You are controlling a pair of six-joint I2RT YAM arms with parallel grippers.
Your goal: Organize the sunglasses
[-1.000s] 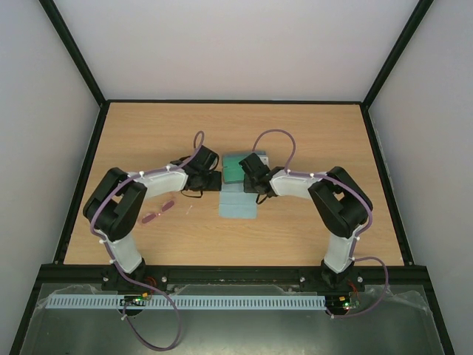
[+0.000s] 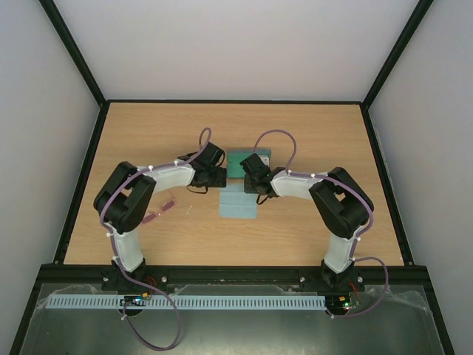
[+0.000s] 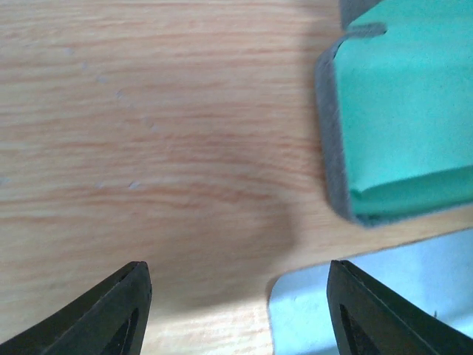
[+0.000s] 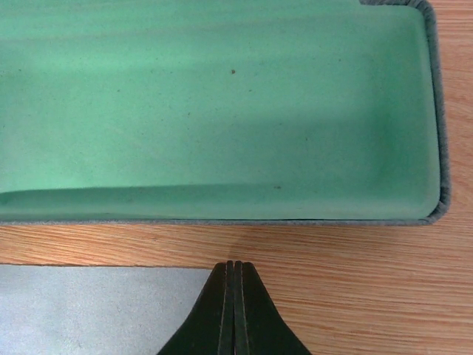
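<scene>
The pink sunglasses (image 2: 149,217) lie on the table at the left, partly hidden by my left arm in the top view. An open case with a green lining (image 2: 236,164) sits near the middle, between both grippers. Just in front of it lies a flat pale blue cloth (image 2: 238,205). My left gripper is open beside the case's left front corner, its fingers apart over bare wood and the cloth's corner, with nothing held. Past the case's front edge, my right gripper is shut at the cloth's right end; nothing shows between its fingers.
A small thin pale piece (image 2: 189,209) lies between the sunglasses and the cloth. The wooden table (image 2: 310,126) is bare behind the arms and at the right. Dark frame bars (image 2: 235,101) edge the table.
My left arm has moved right and slightly back over the last second. The case has shifted a little to the right and back. The right arm, cloth and sunglasses stay put.
</scene>
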